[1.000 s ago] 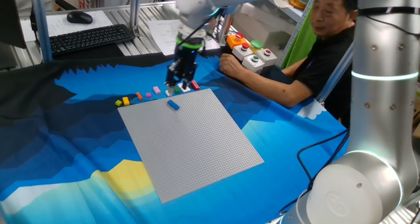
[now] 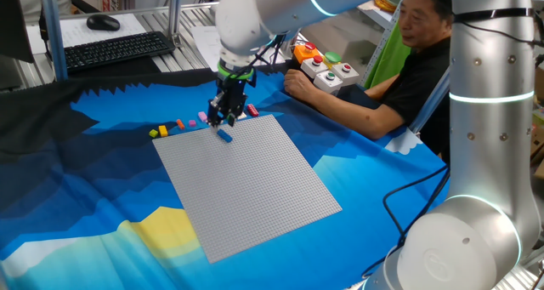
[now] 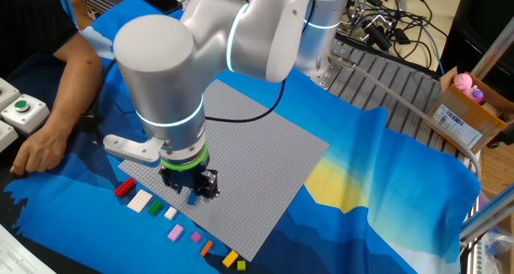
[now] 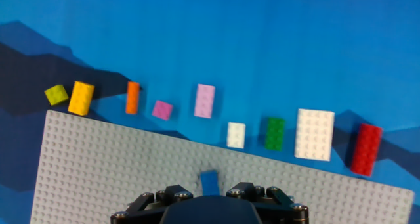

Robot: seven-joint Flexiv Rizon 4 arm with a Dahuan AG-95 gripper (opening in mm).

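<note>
A blue brick (image 2: pixel 224 136) rests on the grey baseplate (image 2: pixel 255 179) near its far edge, lying askew to it. My gripper (image 2: pixel 223 121) points down just above and behind this brick. In the wrist view, the blue brick (image 4: pixel 209 182) shows in the gap between the two fingers, partly hidden by the gripper body below. The fingers (image 4: pixel 178 194) stand apart, so the gripper is open and grips nothing. From the other side, only a bit of the blue brick (image 3: pixel 193 199) shows below the gripper (image 3: pixel 195 191).
Loose bricks line the baseplate's far edge on the blue cloth: lime (image 4: pixel 56 94), yellow (image 4: pixel 81 98), orange (image 4: pixel 132 98), magenta (image 4: pixel 162 110), pink (image 4: pixel 204 101), small white (image 4: pixel 235 135), green (image 4: pixel 275 134), large white (image 4: pixel 314 134), red (image 4: pixel 366 150). A seated man's arm (image 2: pixel 357 111) rests nearby.
My gripper has moved from behind the baseplate's far edge toward the blue brick and down over it. The brick and the other bricks have stayed put.
</note>
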